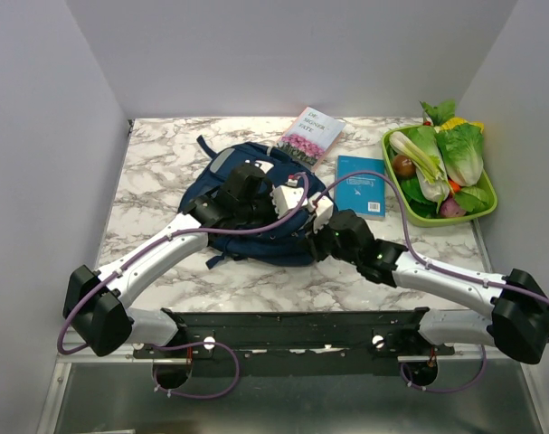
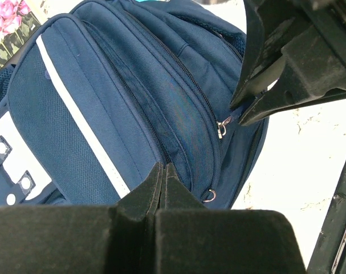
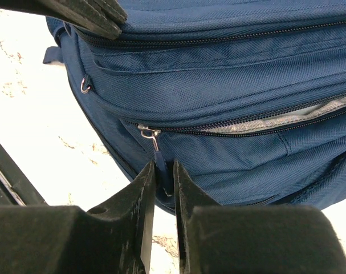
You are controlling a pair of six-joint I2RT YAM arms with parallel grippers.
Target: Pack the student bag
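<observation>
The navy backpack [image 1: 202,190] lies in the middle of the table under both arms. My left gripper is shut over its zipped panels; nothing clear shows between its fingers. My right gripper has its fingertips at the dark blue tab of a zipper pull [image 3: 153,137] on the bag, with the tab between them; how tightly they close on it I cannot tell. The zipper [image 3: 287,117] beside it is partly parted, showing a light lining.
A pink-flowered book [image 1: 306,137] and a blue book [image 1: 359,188] lie behind the bag. A green basket of vegetables [image 1: 484,201] stands at the right. The table's left part is clear.
</observation>
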